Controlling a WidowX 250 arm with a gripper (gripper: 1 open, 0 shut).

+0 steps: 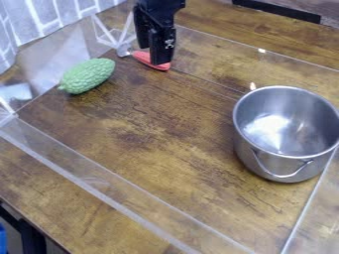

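My black gripper (155, 50) hangs at the top centre, just over a red elongated object (150, 62) lying on the wooden table near the back. Whether its fingers are open or shut is too small and dark to tell. A green bumpy vegetable (86, 76) lies to the left, and a large steel pot (286, 134) with a handle stands on the right.
Clear plastic walls (93, 185) edge the work area. The middle and front of the wooden table (159, 149) are bare. A curtain-like white lattice fabric is at the top left.
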